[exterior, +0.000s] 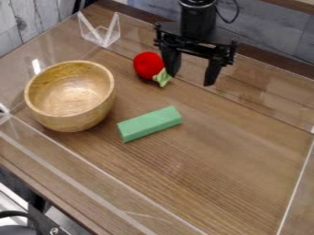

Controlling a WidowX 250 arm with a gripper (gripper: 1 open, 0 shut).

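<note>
The black gripper [192,57] hangs over the wooden table near the back centre, its two dark finger assemblies spread apart. A red round object with a green part [149,64], like a strawberry or tomato toy, lies just left of the gripper, partly beside its left finger. A green rectangular block [150,124] lies diagonally in the middle. A wooden bowl [72,115] sits on the left. Nothing clearly shows held between the fingers.
A clear wire or plastic holder [101,29] stands at the back left. The right and front of the table [233,174] are bare. Light grey wood-panel walls edge the back.
</note>
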